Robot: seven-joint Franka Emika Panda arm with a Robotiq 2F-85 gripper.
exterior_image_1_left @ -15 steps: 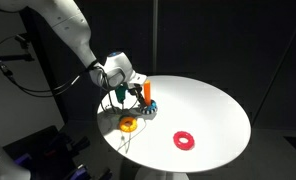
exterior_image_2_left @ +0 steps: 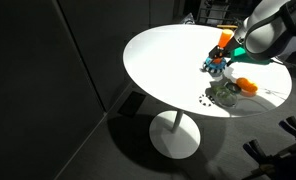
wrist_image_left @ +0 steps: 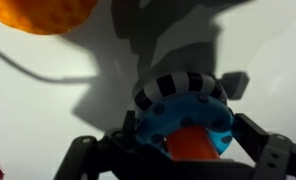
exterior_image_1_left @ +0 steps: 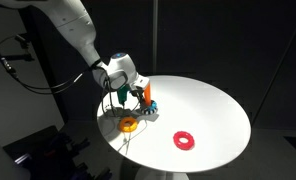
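A blue ring-like toy (wrist_image_left: 168, 108) with dark spots and a black-and-white striped edge lies on the white table. An orange-red post (exterior_image_1_left: 147, 90) stands up from it, and its end shows in the wrist view between my fingers. My gripper is open, one finger on either side of the post. Whether either finger touches the toy, I cannot tell. In the first exterior view the gripper (exterior_image_1_left: 140, 98) is right beside the post, partly hidden by the arm's white body.
An orange ring (exterior_image_1_left: 128, 124) lies just in front of the arm. Further right, a pinkish-red ring (exterior_image_1_left: 184, 140) sits near the edge of the round white table (exterior_image_1_left: 213, 105). A greyish see-through item (exterior_image_2_left: 224, 94) is near the rim. The table's far right is bare.
The gripper has shifted slightly right and down toward the post, which is now more covered by it. The rings on the table have stayed in place.
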